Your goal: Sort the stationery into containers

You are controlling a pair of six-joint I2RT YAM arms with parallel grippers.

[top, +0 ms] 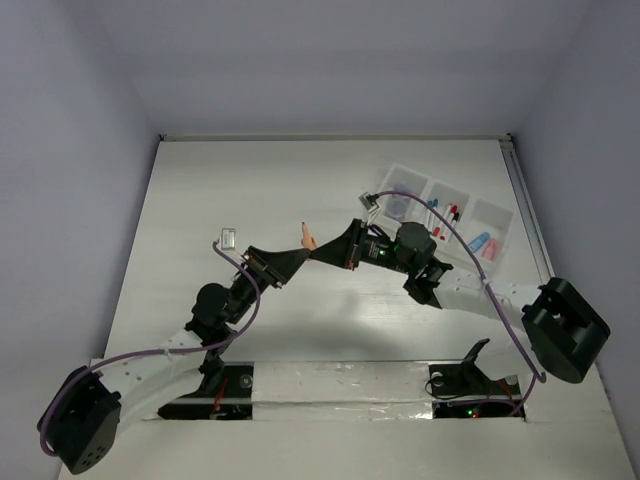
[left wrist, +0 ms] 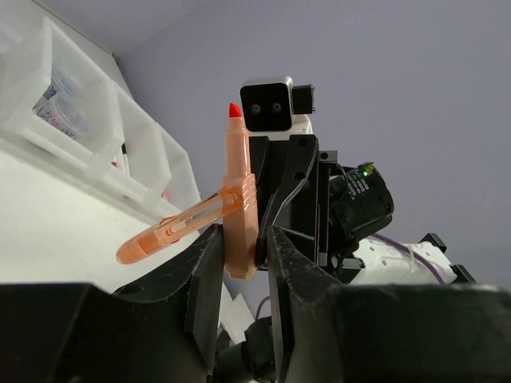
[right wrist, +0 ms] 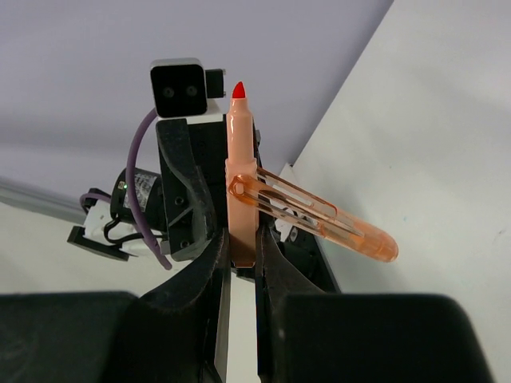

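Note:
An orange highlighter-like pen [left wrist: 239,239] with a red tip and a tilted orange clip piece [left wrist: 148,239] stands upright where both grippers meet, at the centre of the top view [top: 308,238]. My left gripper [top: 303,256] and right gripper [top: 314,254] face each other at it. In each wrist view the pen's lower end sits at the fingertips; whether each finger is closed tight on it, I cannot tell.
A white compartment tray [top: 476,217] at the back right holds blue and pink pieces and several thin pens. The rest of the white table [top: 230,180] is clear.

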